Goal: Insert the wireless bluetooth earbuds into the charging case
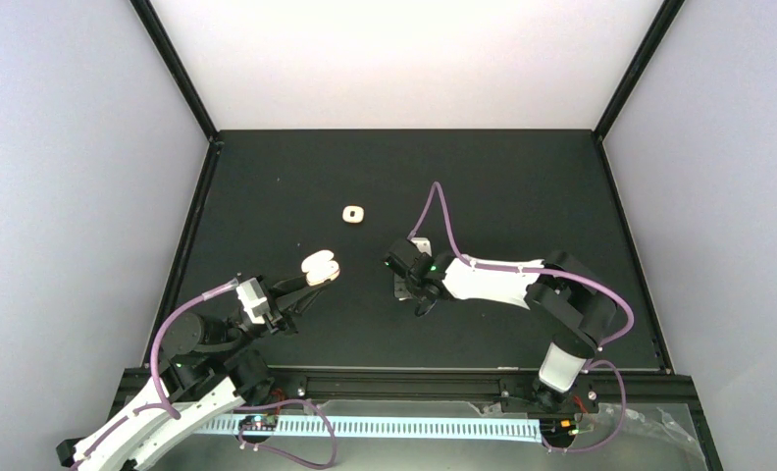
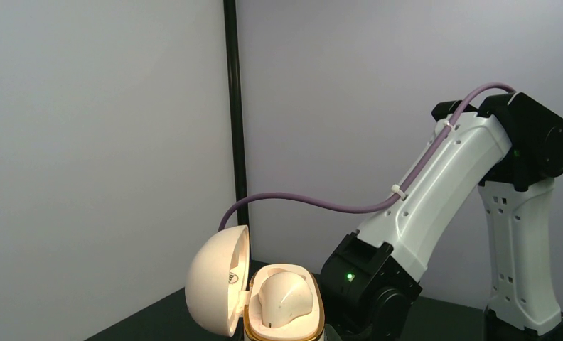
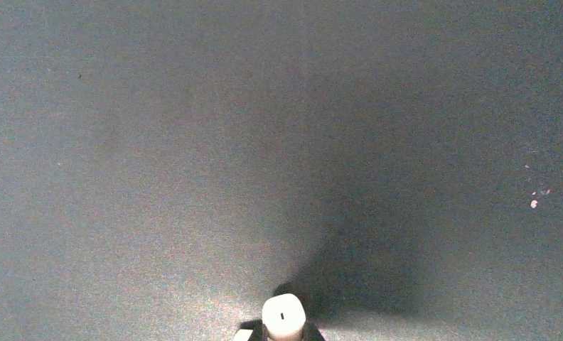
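My left gripper (image 1: 318,282) is shut on the white charging case (image 1: 323,272), holding it up over the left-centre of the mat. In the left wrist view the lid (image 2: 218,282) stands swung open, and one rounded earbud (image 2: 286,298) sits inside the case body. My right gripper points down at the mat, shut on a white earbud (image 3: 283,317) with a small dark slot on its end. From the top view the right arm hides that earbud. The right gripper is to the right of the case, apart from it.
A small white square ring (image 1: 353,214) with a dark centre lies on the mat behind the case. Another white piece (image 3: 243,335) is partly cut off at the right wrist view's lower edge. The rear of the black mat (image 1: 502,182) is otherwise bare.
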